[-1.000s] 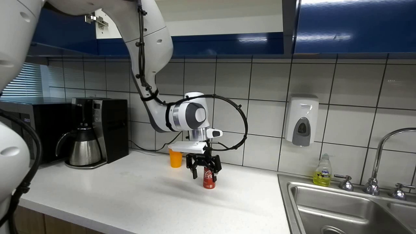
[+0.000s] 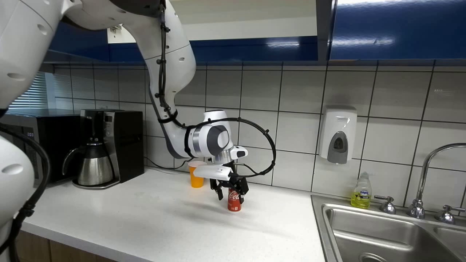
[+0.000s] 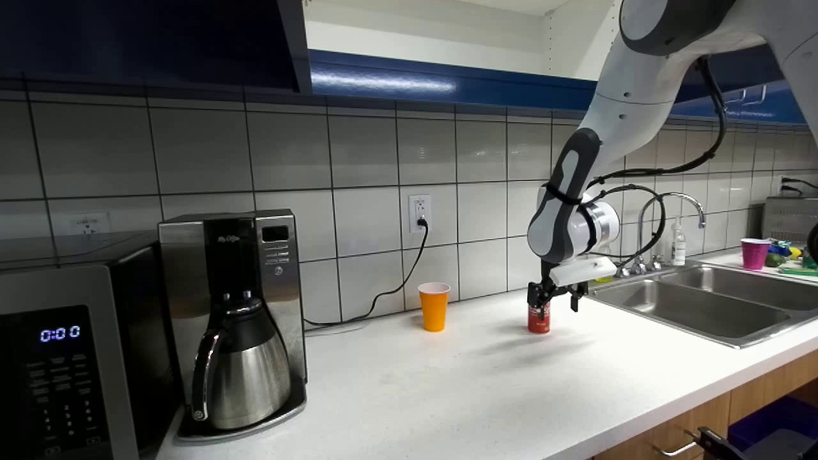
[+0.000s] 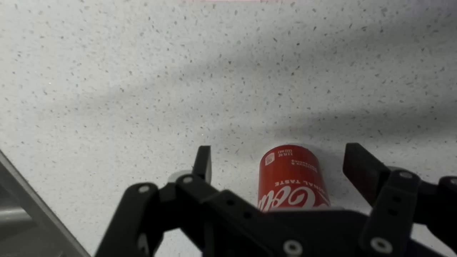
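A red Coca-Cola can (image 2: 234, 204) stands upright on the white counter (image 2: 144, 214). In exterior view 1 my gripper (image 2: 231, 198) points down at the can, its upper part overlapping the can's top. The wrist view has the can (image 4: 292, 175) in the space between the two spread fingers, with clear gaps on both sides. The black gripper body hides the can's upper end there. From exterior view 2, the gripper (image 3: 558, 306) is low over the can (image 3: 538, 325). The gripper is open and holds nothing.
An orange cup (image 3: 434, 309) stands by the tiled wall. To the left are a coffee maker (image 3: 230, 322) and a microwave (image 3: 65, 360). The sink (image 2: 375, 227) lies to the right, with a dish soap bottle (image 2: 361, 192) behind it. The front counter is clear.
The arm's wrist has come down a little and the gripper has tilted slightly. The can has stayed in place, and the fingers remain spread.
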